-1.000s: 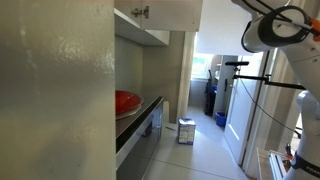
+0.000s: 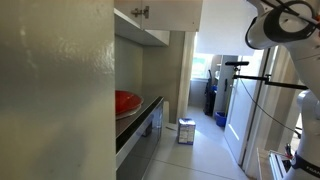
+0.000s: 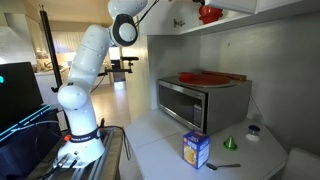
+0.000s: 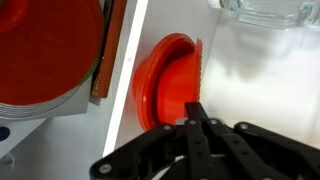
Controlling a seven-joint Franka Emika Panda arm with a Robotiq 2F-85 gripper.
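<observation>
A red bowl-like piece (image 4: 172, 82) stands tilted on the white cupboard shelf, its rim facing right in the wrist view. My gripper is at its lower right rim, fingertips close together and appearing shut. Whether the thin rim lies between them is not clear. High in exterior view 2, a red piece (image 3: 209, 14) shows on the cupboard shelf. The arm (image 3: 122, 30) reaches out of the top of that view, so the gripper cannot be made out there.
A large red pan (image 3: 205, 78) lies on the microwave (image 3: 188, 104) below the cupboard. Clear glassware (image 4: 272, 8) stands on the shelf. A blue box (image 3: 196, 149), green cone (image 3: 230, 143) and dark spoon (image 3: 222, 166) are on the counter.
The arm at the upper right of exterior view 1 has shifted slightly, its upper joint now a little farther right and higher. The cupboard, red pan and box look unmoved.
</observation>
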